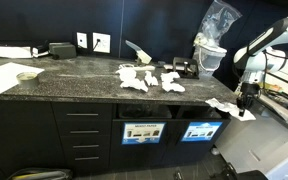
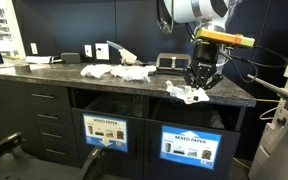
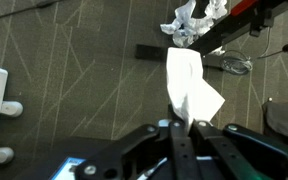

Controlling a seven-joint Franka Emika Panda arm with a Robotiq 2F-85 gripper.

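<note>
My gripper is shut on a thin white sheet (image 3: 189, 80), which sticks out past its fingertips in the wrist view. In exterior view 1 the gripper (image 1: 246, 97) is at the counter's right end, with the white sheet (image 1: 230, 108) hanging at its fingers. The second exterior view shows the gripper (image 2: 202, 80) tilted down, the sheet (image 2: 188, 93) below it near the counter's front edge. Several crumpled white pieces (image 1: 134, 82) lie on the dark counter (image 1: 84, 85), well left of the gripper.
Blue-and-white "mixed paper" labels (image 2: 189, 147) mark the open bin fronts under the counter. A clear container (image 1: 211, 55) stands at the back right. In the wrist view, dark carpet (image 3: 94, 80) fills much of the background, with a crumpled white piece (image 3: 192, 22) at the top.
</note>
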